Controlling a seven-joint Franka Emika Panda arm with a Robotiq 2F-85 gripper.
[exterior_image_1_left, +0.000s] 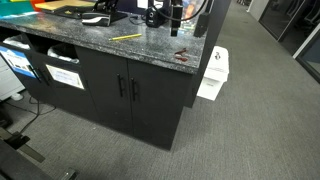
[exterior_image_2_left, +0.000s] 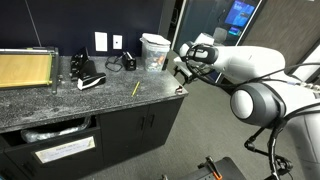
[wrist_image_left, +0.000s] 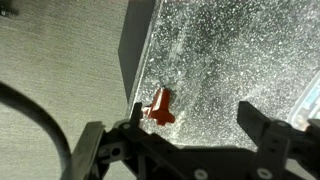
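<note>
Near the right end of the speckled grey counter lies a small red object, also seen as a red-and-dark shape in exterior view 1. It sits close to the counter's edge. My gripper is open above the counter. In the wrist view the red object shows near the left finger, and bare counter fills most of the gap. Exterior view 2 has the gripper above and behind the red object. A yellow stick-like item lies farther left.
A clear container stands at the back of the counter, close to the gripper. Dark items and a wooden board occupy the left. A white bin stands beyond the counter's end. The counter's front middle is mostly clear.
</note>
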